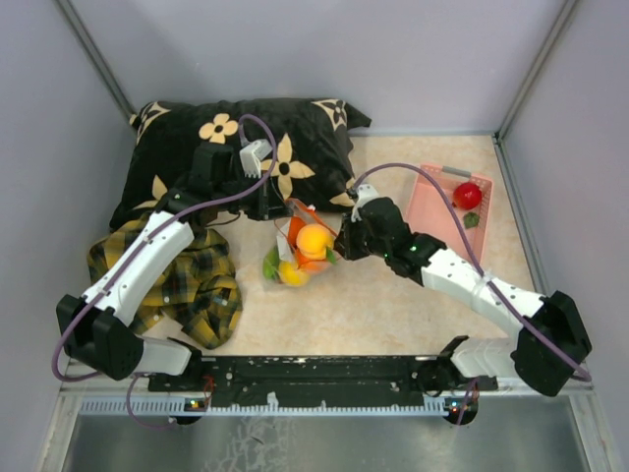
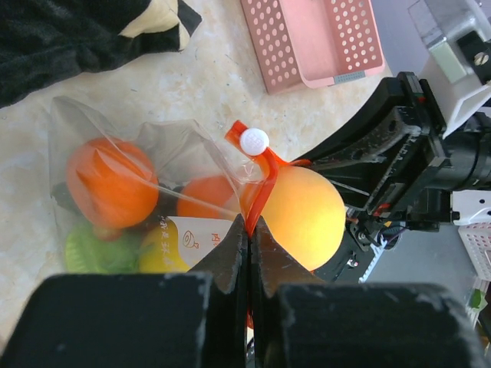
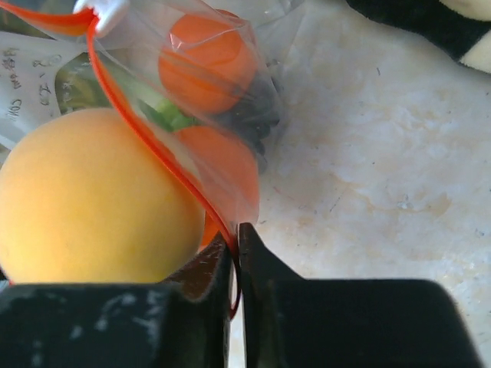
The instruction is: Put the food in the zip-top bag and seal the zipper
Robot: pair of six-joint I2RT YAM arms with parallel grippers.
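Observation:
The clear zip bag (image 2: 100, 126) with its orange-red zipper rim lies mid-table, its mouth spread between my grippers. Inside show orange fruits (image 2: 112, 182), something green (image 2: 96, 249) and a yellow item (image 2: 159, 249). A large pale orange fruit (image 3: 96, 199) sits at the mouth, framed by the rim. My left gripper is shut on the zipper rim beside a white slider (image 2: 254, 141). On the opposite side, my right gripper is closed with the red rim (image 3: 184, 178) running between its fingertips.
A pink basket (image 1: 429, 221) at the right holds a red item (image 1: 467, 196) and a small green one (image 1: 471, 219). A black flowered cushion (image 1: 206, 138) and a plaid cloth (image 1: 197, 285) fill the left. Bare table lies in front of the bag.

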